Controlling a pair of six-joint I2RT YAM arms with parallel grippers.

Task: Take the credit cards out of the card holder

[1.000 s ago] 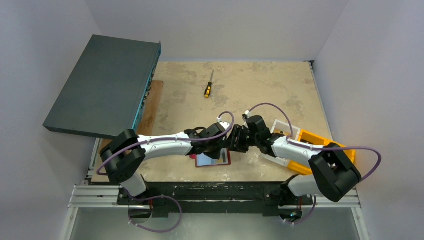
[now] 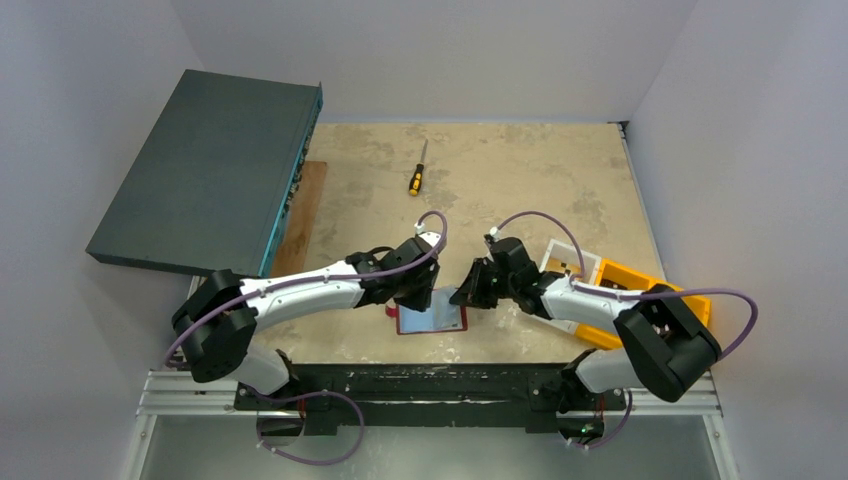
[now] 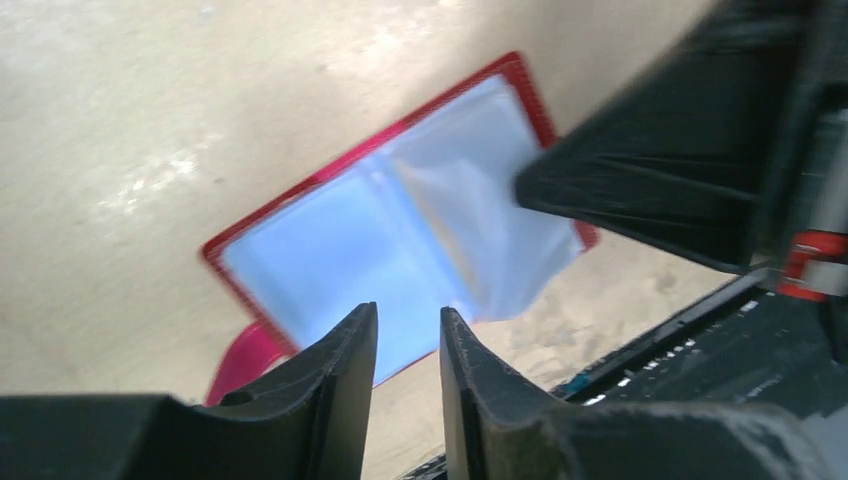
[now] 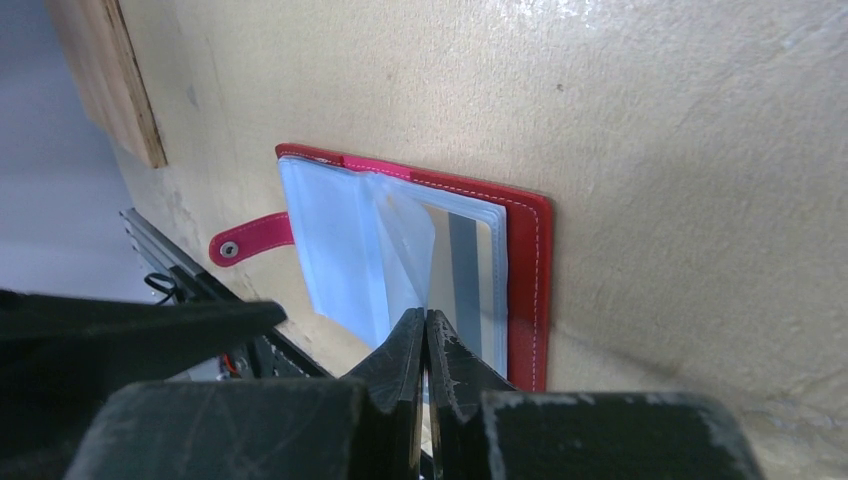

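Note:
The open card holder (image 2: 419, 321) lies on the table between my arms, red outside with pale blue clear sleeves inside. In the right wrist view, a card with a dark stripe (image 4: 466, 270) shows in one side, and a clear sleeve (image 4: 405, 225) is raised beside it. The sleeve's edge reaches my right gripper, whose fingers are shut together; whether they pinch it is unclear. My left gripper is partly open above the holder's other half, with nothing between its fingers. A pink strap (image 4: 252, 238) sticks out at the holder's side.
A screwdriver (image 2: 418, 174) lies farther back on the table. Yellow and white bins (image 2: 628, 282) stand at the right, and a large dark panel (image 2: 205, 170) with a wooden board (image 2: 298, 222) is at the left. Much of the back of the table is free.
My left gripper has moved left, away from the right one. The right fingers have closed. The holder has shifted slightly right, and a whitish sleeve now covers the striped card from above.

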